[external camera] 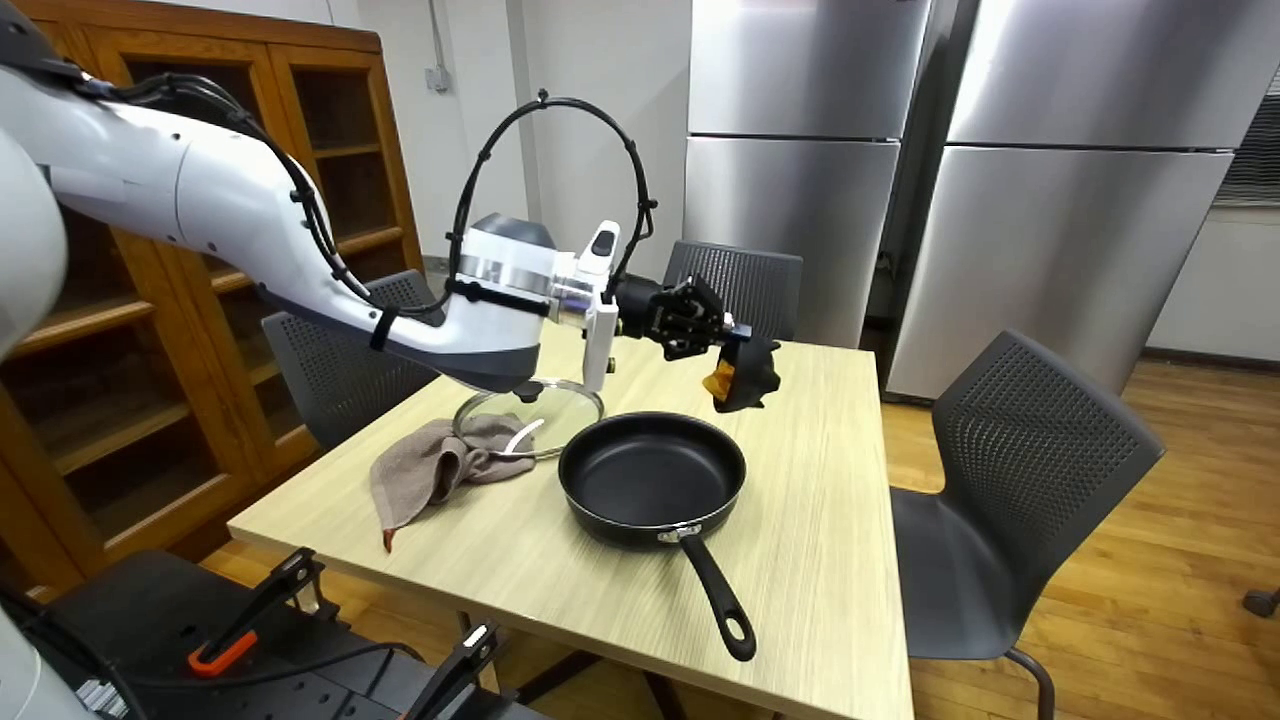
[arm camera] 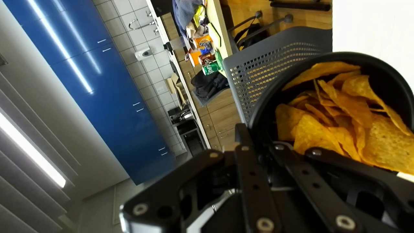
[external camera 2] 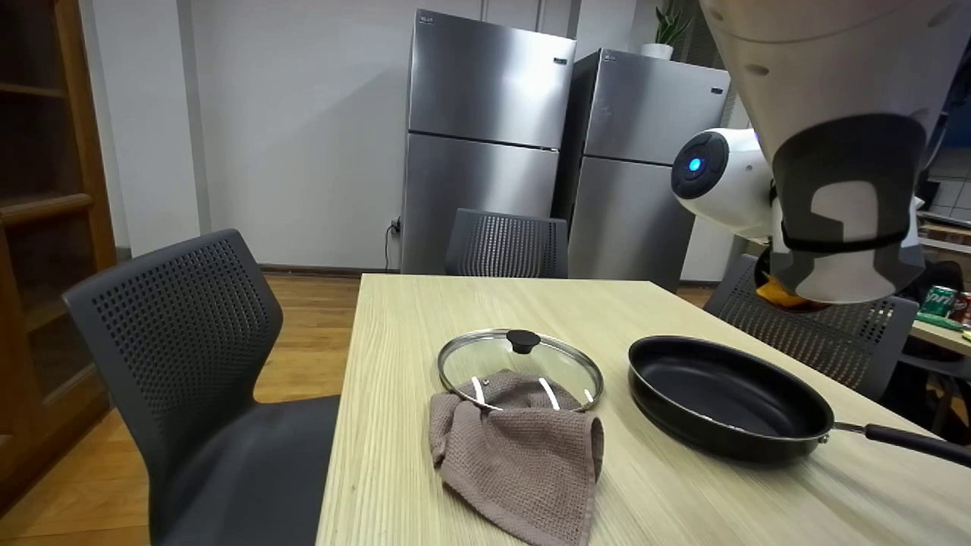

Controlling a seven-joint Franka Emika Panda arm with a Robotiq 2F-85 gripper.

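My gripper is shut on the rim of a dark bowl (external camera: 755, 374), which it holds in the air above the table. Orange chips (arm camera: 333, 116) fill much of the bowl in the wrist view. The bowl is tipped on its side, its mouth facing left in exterior view 1. Below it and a little to the left, the black frying pan (external camera: 651, 470) stands on the table, bare inside. In exterior view 2 the arm hides most of the bowl, with only some orange chips (external camera 2: 779, 295) showing.
A glass lid (external camera 2: 520, 370) with a black knob rests on a crumpled brown towel (external camera 2: 523, 459), left of the pan. The pan's handle (external camera: 720, 596) points toward the table's front. Chairs surround the table (external camera: 816, 504), whose right side is clear.
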